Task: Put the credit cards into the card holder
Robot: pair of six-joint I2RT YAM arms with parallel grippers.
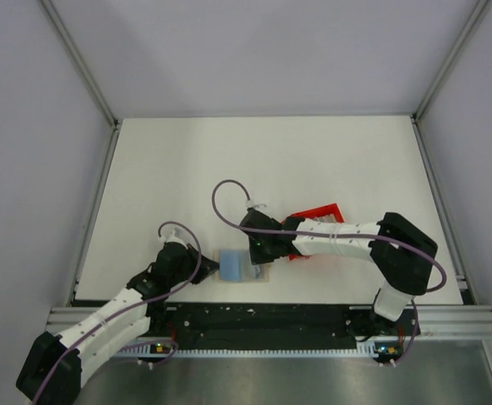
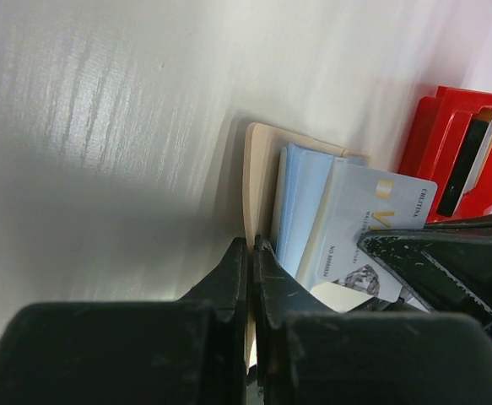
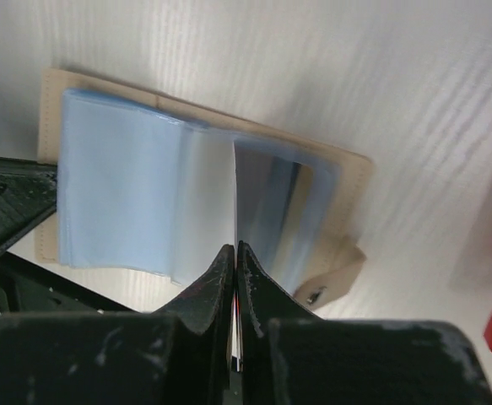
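Lying open near the table's front edge is the beige card holder (image 1: 230,279), with bluish clear pockets (image 3: 119,181). My left gripper is shut on the holder's beige edge, at its left side in the top view. A silver card (image 2: 389,215) is held upright over the pockets by my right gripper, which is shut on it. In the right wrist view this card shows nearly edge-on. Its lower edge is close to the pockets, but whether it has entered one I cannot tell.
A red box (image 1: 326,209) with cards (image 2: 479,152) in its slots stands to the right of the holder, partly under the right arm. Behind both, the white table (image 1: 203,160) is clear.
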